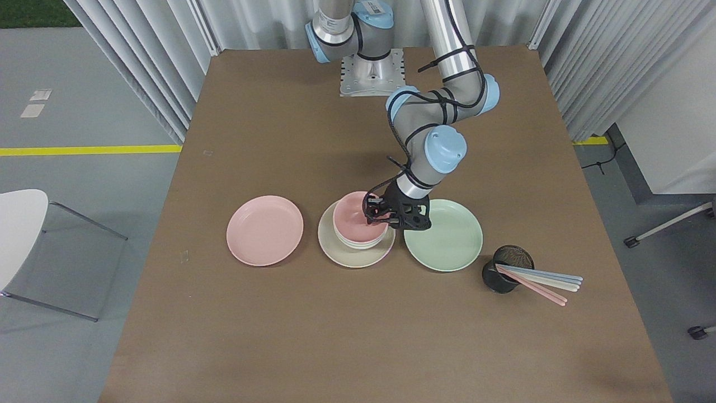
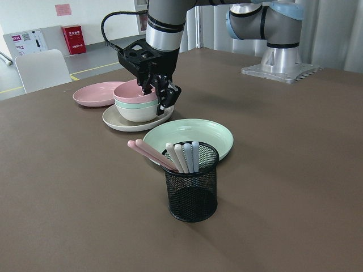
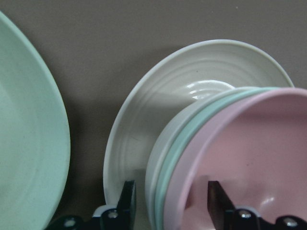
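A stack of bowls, pink bowl on top with mint and white beneath, sits on a cream plate. My gripper is at the stack's right rim in the front view, its fingers open either side of the rims: in the wrist view one finger is over the pink interior, the other outside the white bowl, over the plate.
A pink plate lies left of the stack, a green plate right. A black mesh cup holds chopsticks at the right. The near table is clear.
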